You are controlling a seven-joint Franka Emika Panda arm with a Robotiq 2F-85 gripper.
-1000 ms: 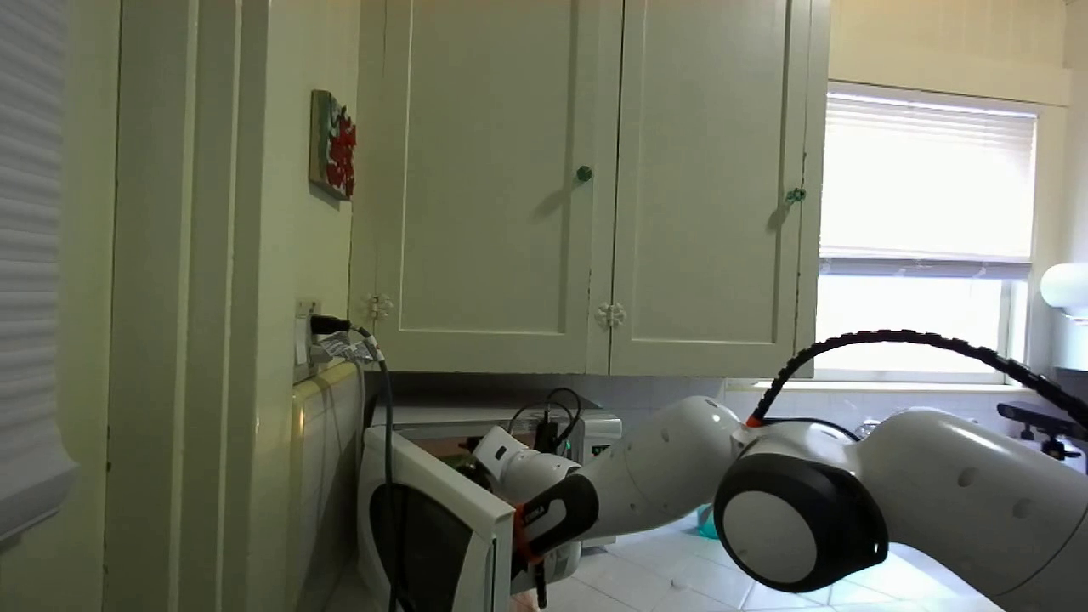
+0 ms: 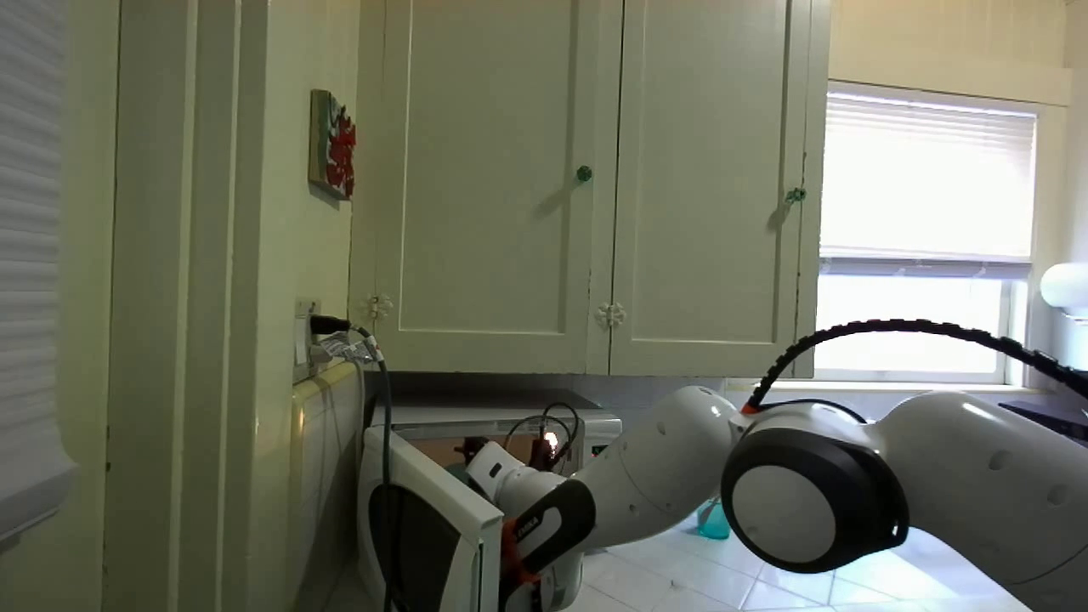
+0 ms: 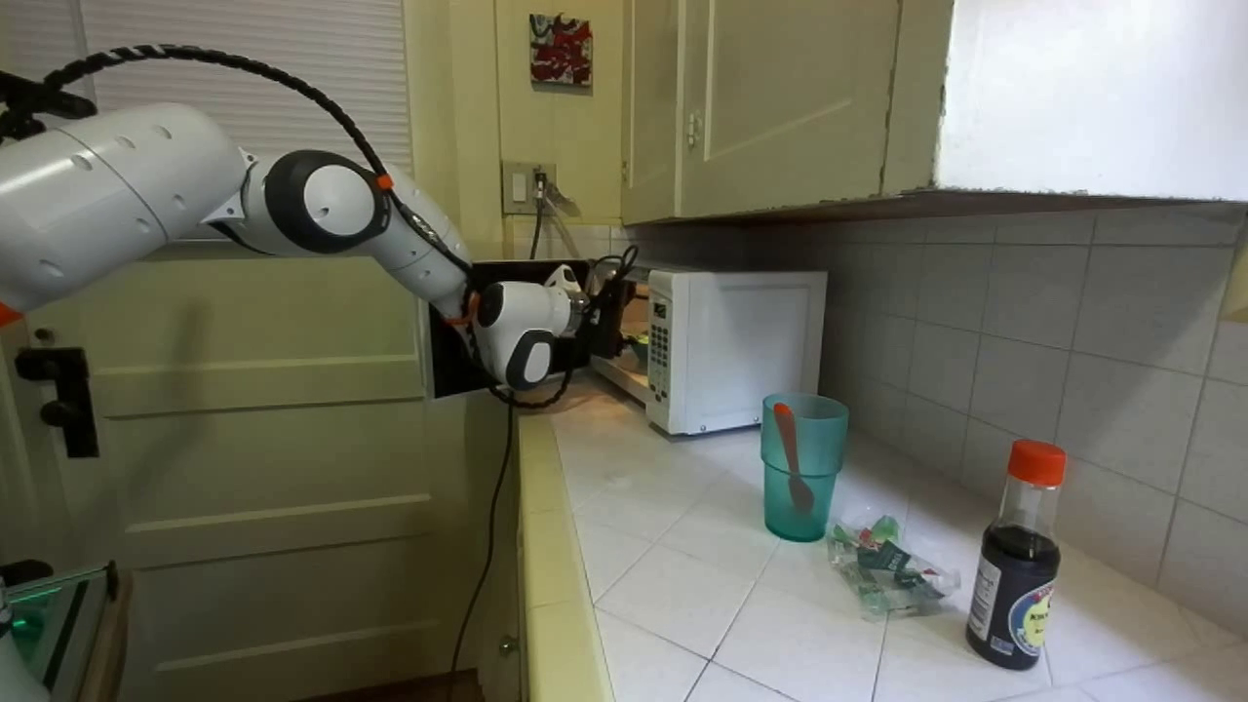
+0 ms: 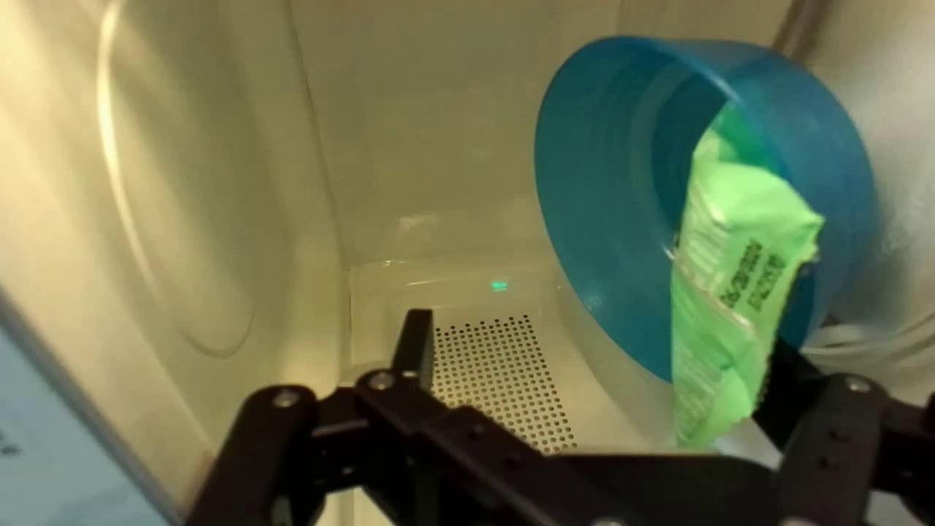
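In the wrist view, a translucent blue bowl stands upright inside the microwave, on the right. A green packet with dark print is partly in the bowl's mouth and hangs out past the rim. My gripper is open, with one finger left of the bowl; the other, on the right, is partly hidden behind the packet. Whether that finger touches the packet or bowl I cannot tell. The white microwave has its door open, and my hand is at its opening.
A teal cup holding an orange spoon stands on the counter. Near it are a clear bag of wrapped pieces and a dark sauce bottle. A power cord hangs before the microwave door.
The hand has dropped slightly at the microwave opening, and the arm's joints have shifted a little. In exterior view 1, the door's free edge sits slightly farther left.
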